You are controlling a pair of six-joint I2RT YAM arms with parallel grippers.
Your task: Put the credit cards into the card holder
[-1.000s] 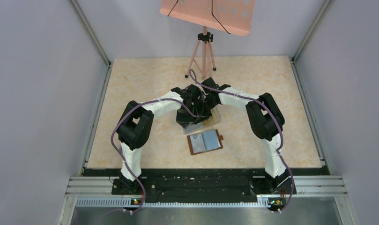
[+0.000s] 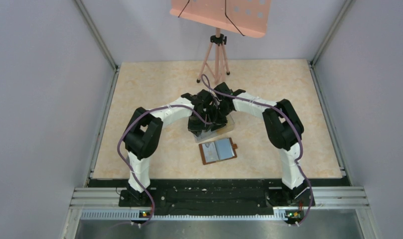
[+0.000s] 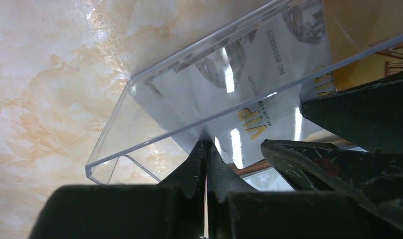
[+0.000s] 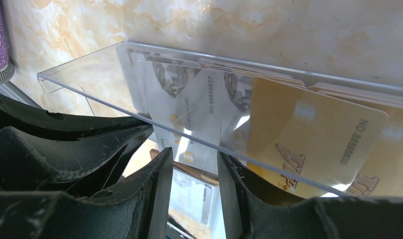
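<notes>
Inside the clear open box (image 3: pixel 107 149), white-silver VIP cards (image 4: pixel 182 94) lean at one end and gold cards (image 4: pixel 314 129) at the other. In the left wrist view, my left gripper is shut at the lower edge of a silver card (image 3: pixel 261 107); whether the card's edge is pinched cannot be made out. My right gripper stands part open over the lower part of the silver cards, its fingers (image 4: pixel 162 174) apart and gripping nothing. The brown card holder (image 2: pixel 202 154) lies open in front of the box, with a silver card in its left pocket.
Both arms meet closely over the box, and their grippers are almost touching. A pink tripod stand (image 2: pixel 218 55) rises at the back. The table (image 2: pixel 164 154) is bare on the right side of the holder; on the left, a purple glittery item lies mostly hidden under the left arm.
My right arm has shifted slightly, its elbow a little outward. The left arm, box and card holder look unmoved in the top view.
</notes>
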